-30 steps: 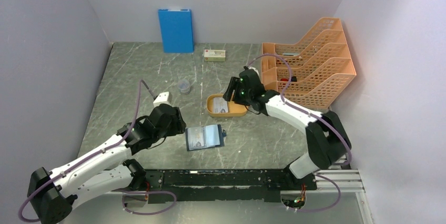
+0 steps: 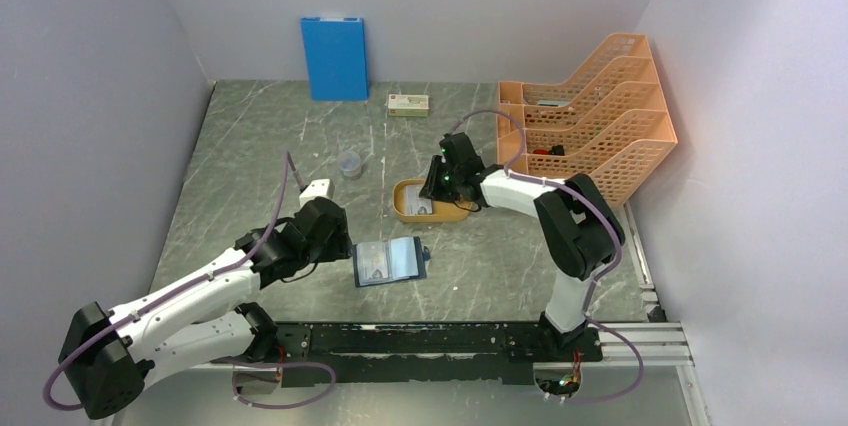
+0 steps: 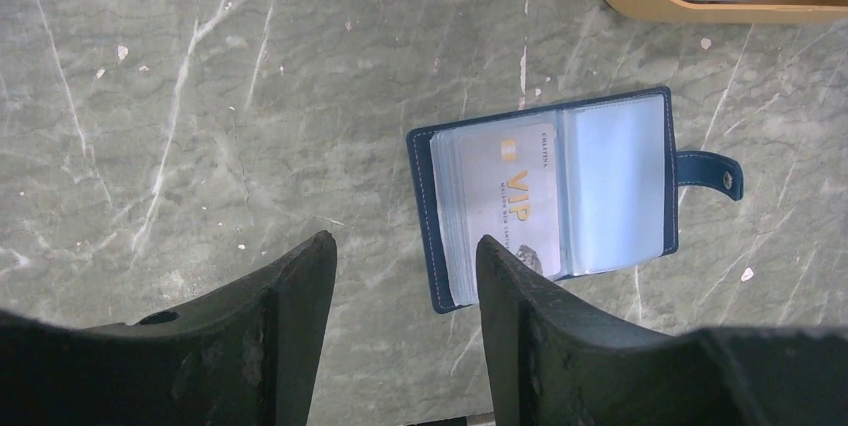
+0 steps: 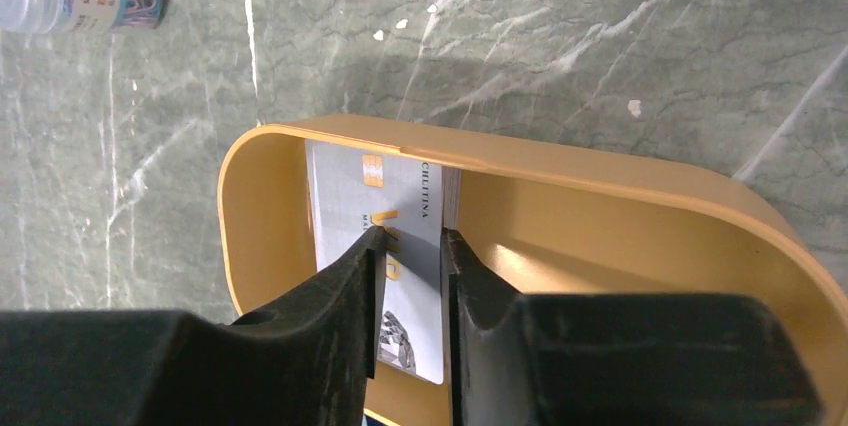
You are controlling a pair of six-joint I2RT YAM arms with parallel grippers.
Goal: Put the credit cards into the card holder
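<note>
The blue card holder (image 2: 390, 261) lies open on the table, a VIP card (image 3: 505, 181) showing in its clear sleeve. My left gripper (image 2: 337, 246) hangs left of it, fingers (image 3: 280, 316) apart with nothing between them. The tan tray (image 2: 460, 214) holds a stack of white cards (image 4: 340, 196). My right gripper is down in the tray, its fingertips close together at the stack's right part, one over the top card's face; whether they grip any card I cannot tell.
A clear tub of paper clips (image 2: 350, 164), a small box (image 2: 408, 105) and a blue board (image 2: 335, 56) are toward the back. An orange file rack (image 2: 590, 136) stands at the back right. The table's left part is clear.
My right gripper has come down and leftward into the tray, and its fingers appear closer together. My left gripper has shifted slightly.
</note>
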